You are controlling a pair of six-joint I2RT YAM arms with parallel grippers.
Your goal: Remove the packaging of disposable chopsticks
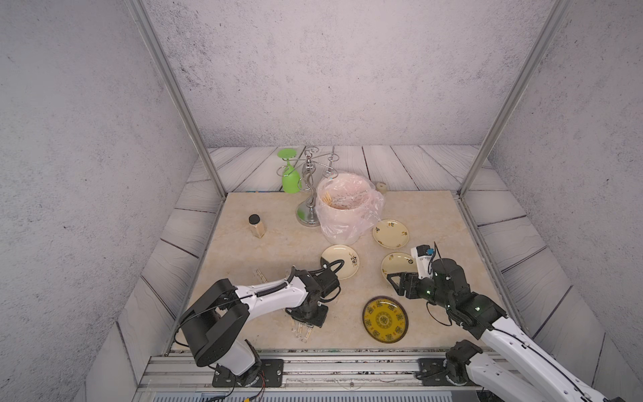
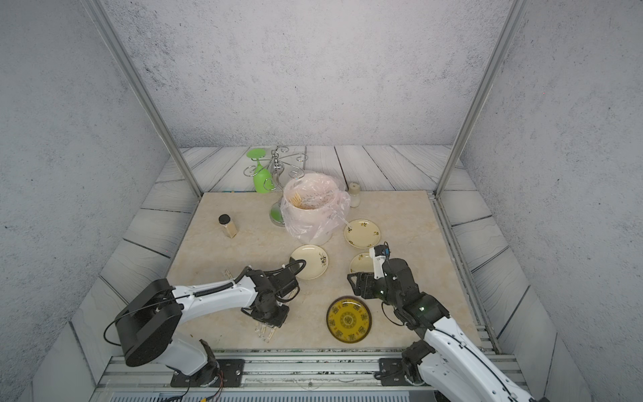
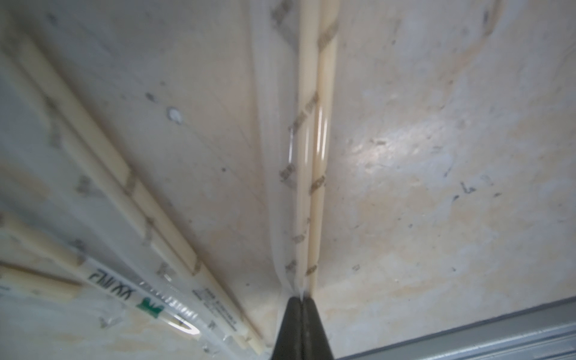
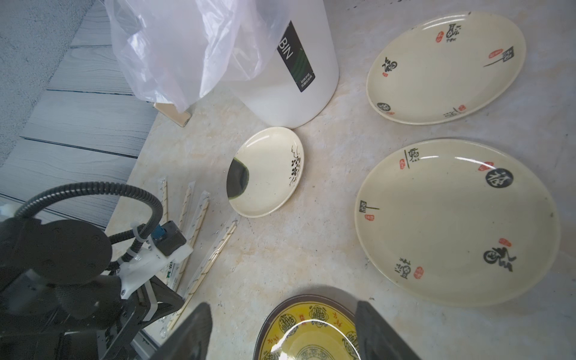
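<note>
Pairs of wooden chopsticks in clear printed sleeves lie on the table by the left arm. In the left wrist view, one wrapped pair [image 3: 309, 138] runs down to my left gripper. That gripper's tips are together at the near end of the sleeve; nothing shows clearly between them. More wrapped chopsticks [image 3: 129, 180] lie to their left. The right wrist view shows the same wrapped chopsticks [image 4: 210, 261] beyond the left arm. My right gripper is held above the table near the brown-yellow plate [image 4: 273, 324], fingers apart and empty.
A white bin [image 4: 288, 102] with a pink-white bag stands at the back middle, with chopsticks inside. Cream plates [image 1: 391, 233] and a small plate [image 1: 340, 262] lie in front. A metal rack [image 1: 308, 211], green glass [image 1: 290, 181] and black-capped shaker [image 1: 257, 226] stand farther left.
</note>
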